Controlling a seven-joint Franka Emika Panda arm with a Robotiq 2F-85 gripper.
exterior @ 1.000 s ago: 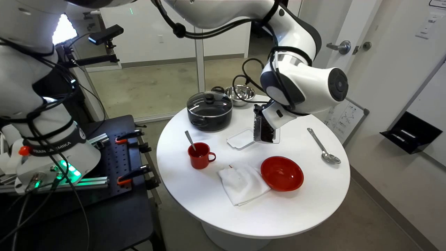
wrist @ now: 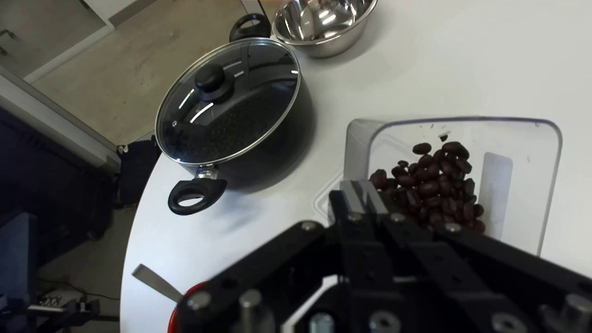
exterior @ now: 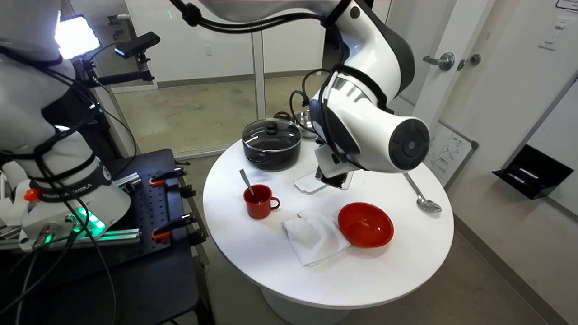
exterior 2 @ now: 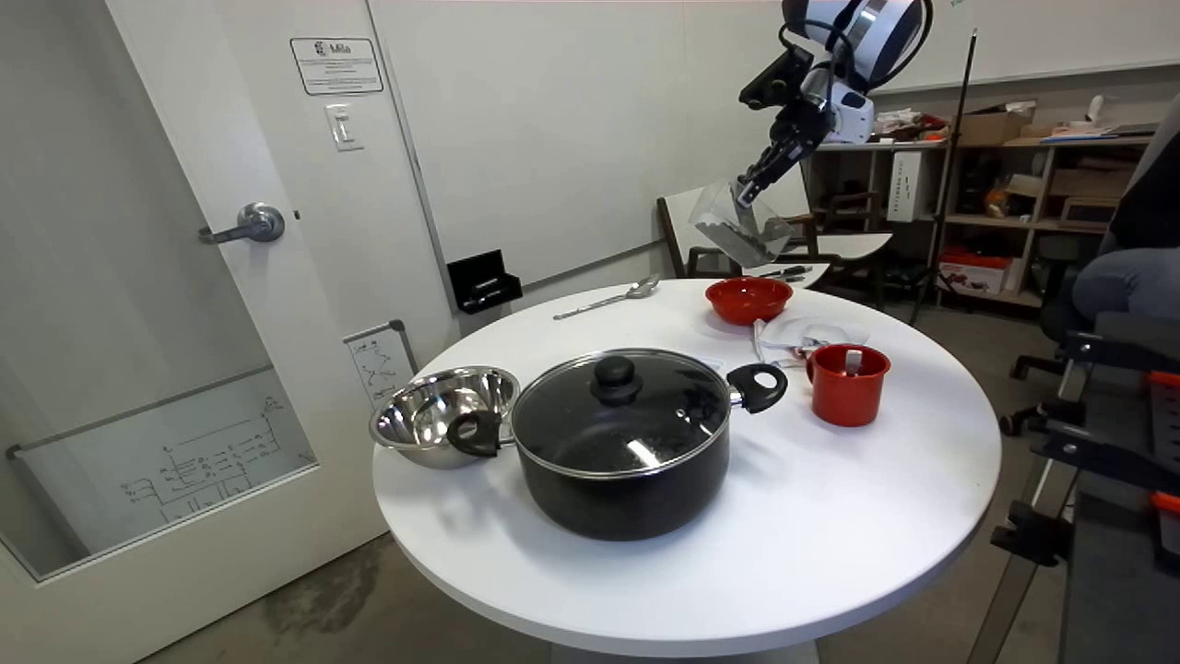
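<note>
A clear plastic container (wrist: 546, 191) holds a pile of dark red beans (wrist: 430, 186). My gripper is shut on its thin wall, the fingertips meeting at the near left edge in the wrist view. Exterior view 2 shows the container (exterior 2: 763, 236) tilted in the air, with my gripper (exterior 2: 748, 193) above it. In exterior view 1 the arm hides most of it. The red bowl (exterior: 365, 225) stands on the round table; from exterior view 2 the bowl (exterior 2: 749, 297) appears below the container.
A lidded black pot (exterior: 272, 151) and a steel bowl (exterior 2: 426, 426) stand at one side. A red mug (exterior: 258, 203) with a utensil, a white cloth (exterior: 314, 238), a clear lid (exterior: 309, 185) and a slotted spoon (exterior: 420, 192) lie around. The table's front is clear.
In exterior view 1 the arm's wrist has moved left and lower and has turned. The container has swung with it, and its bean-filled side is now mostly hidden. Objects on the table have not moved.
</note>
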